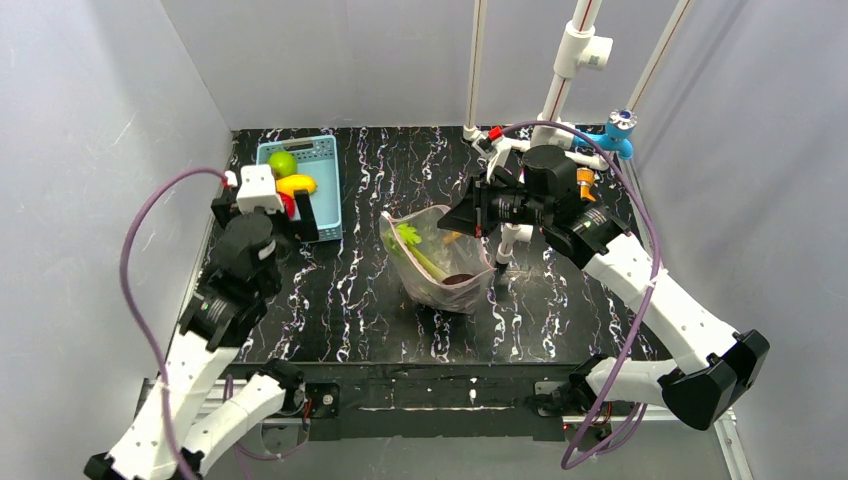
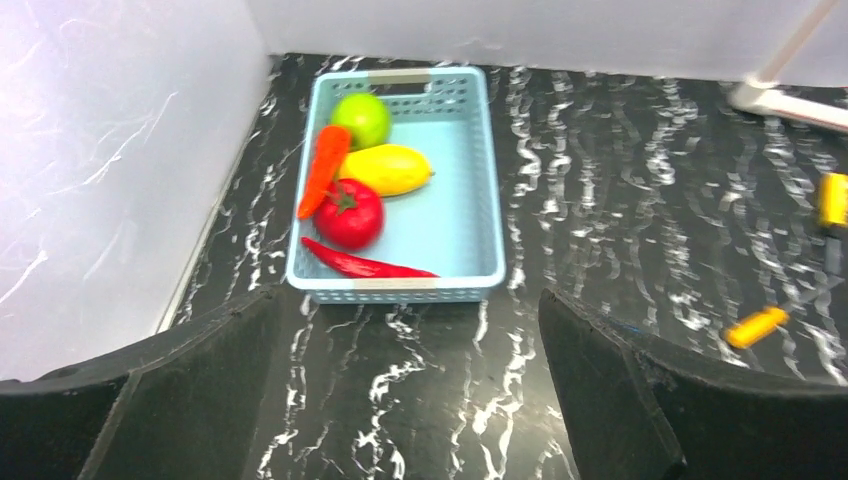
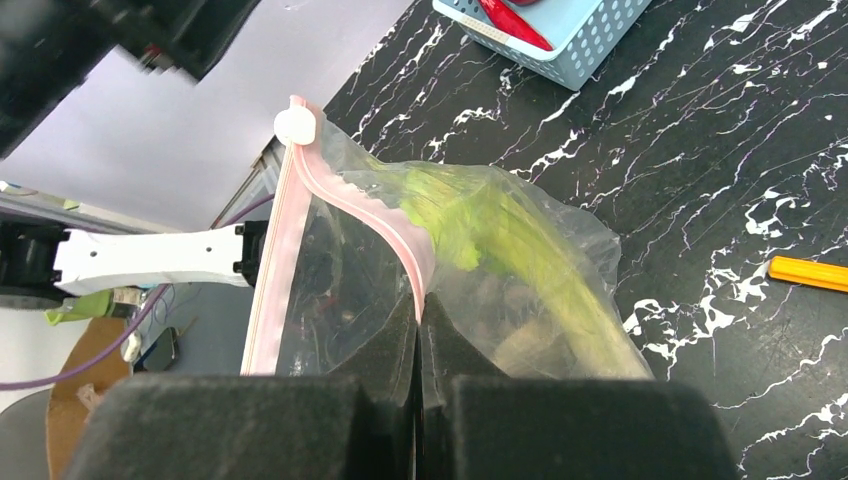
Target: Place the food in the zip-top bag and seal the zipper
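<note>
The zip top bag [image 1: 448,285] stands open on the table in the top view, with green celery [image 1: 425,256] and a dark reddish item [image 1: 457,279] inside. My right gripper is shut on the bag's pink zipper rim. Over near the blue basket [image 2: 450,225], my left gripper is open with nothing between its fingers. The basket holds a green round fruit [image 2: 364,119], a yellow fruit [image 2: 388,170], a carrot [image 2: 325,170], a tomato [image 2: 350,215] and a red chili pepper [image 2: 368,264].
White pipes [image 1: 572,50] with a blue tap [image 1: 612,135] stand at the back right. A yellow-handled tool [image 2: 757,326] lies on the table. Bare dark tabletop [image 1: 375,180] separates basket and bag.
</note>
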